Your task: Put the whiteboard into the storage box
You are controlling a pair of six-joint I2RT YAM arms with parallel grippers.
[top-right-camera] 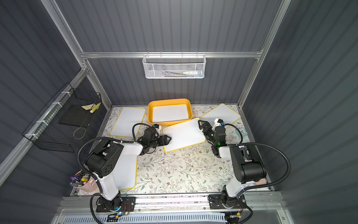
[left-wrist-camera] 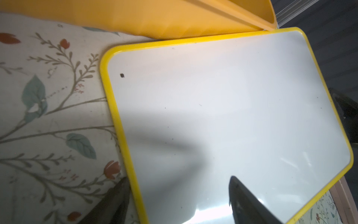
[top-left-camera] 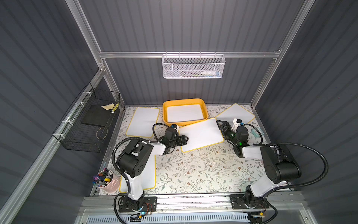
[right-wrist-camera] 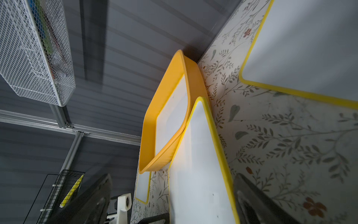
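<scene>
A white whiteboard with a yellow rim [top-left-camera: 201,135] lies aslant in front of the orange storage box [top-left-camera: 185,123], its back edge close against the box. In the right wrist view the board's far corner [right-wrist-camera: 201,106] meets the box wall, and its right end looks raised. My left gripper [top-left-camera: 183,140] is open at the board's left end; in the left wrist view its fingertips [left-wrist-camera: 236,186] appear on either side of the yellow edge. At the right end stands my right gripper [top-left-camera: 224,127], open, one finger [right-wrist-camera: 248,197] beside the yellow rim. Contact is unclear.
A whiteboard [top-left-camera: 184,113] lies inside the box. Others lie back left [top-left-camera: 143,121], front left [top-left-camera: 149,175] and back right [top-left-camera: 235,113]. A pen cup [top-left-camera: 110,184] stands front left. The front middle of the table is clear.
</scene>
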